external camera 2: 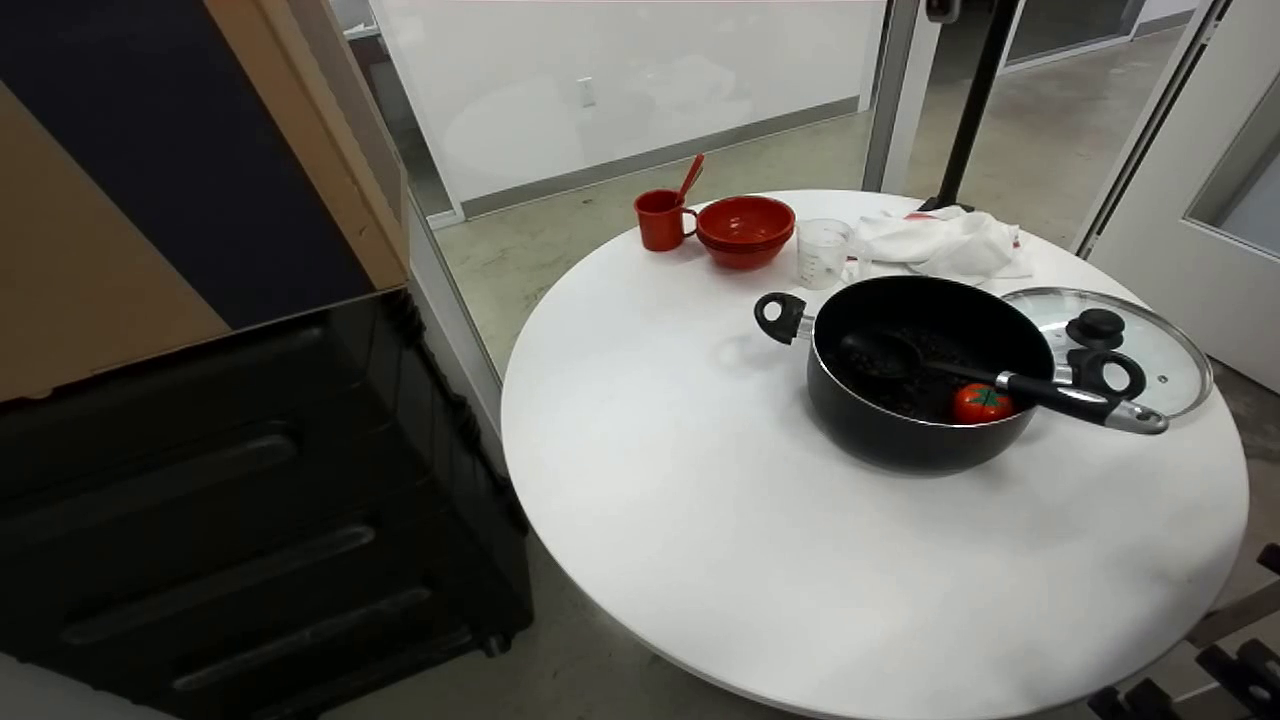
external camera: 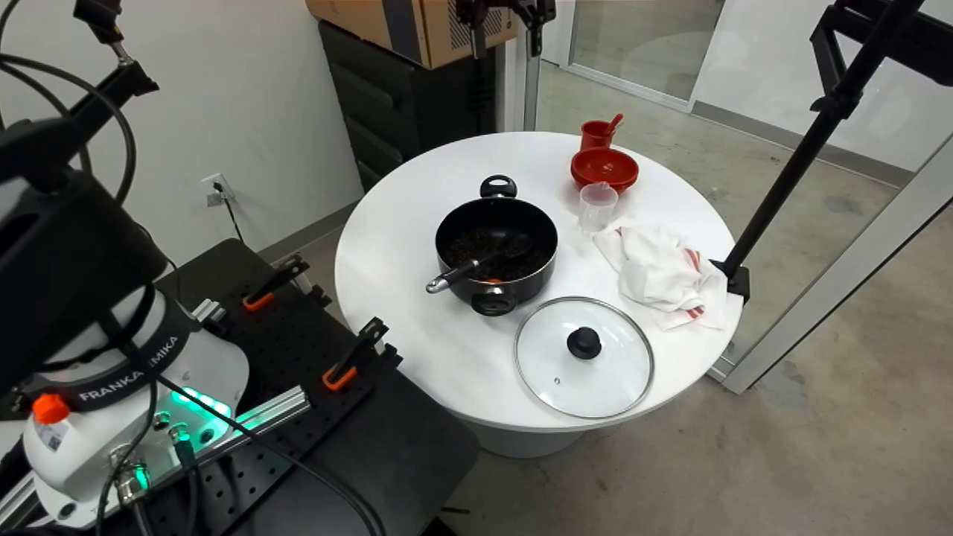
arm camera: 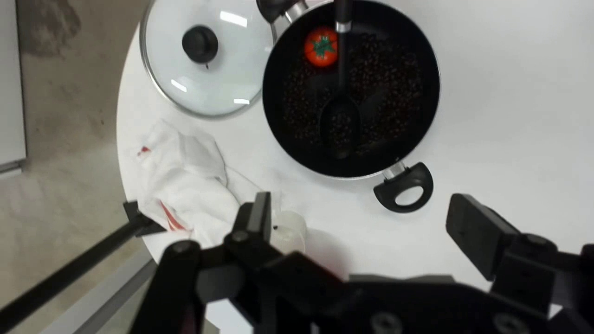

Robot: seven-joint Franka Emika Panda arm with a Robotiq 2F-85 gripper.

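My gripper stands open above the table, its two black fingers wide apart and nothing held between them; in exterior view 1 its tips (external camera: pixel 507 36) show at the top edge. Below it in the wrist view is a black pot (arm camera: pixel 409 133) with dark beans inside. A tomato (arm camera: pixel 321 47) and a black ladle (arm camera: pixel 340 119) lie in the pot, the ladle's handle (external camera 2: pixel 1080 404) leaning over the rim. Beside the pot, the glass lid (external camera: pixel 585 380) rests flat on the table with its black knob up.
On the round white table (external camera 2: pixel 672 504) also stand red bowls (external camera 2: pixel 746 228), a red cup (external camera 2: pixel 660 221) with a red utensil, a clear measuring cup (external camera 2: pixel 823 252) and a crumpled white towel (external camera: pixel 665 272). A black pole (external camera: pixel 795 161) is at the table's far edge. Exterior view 2 shows its near part clear.
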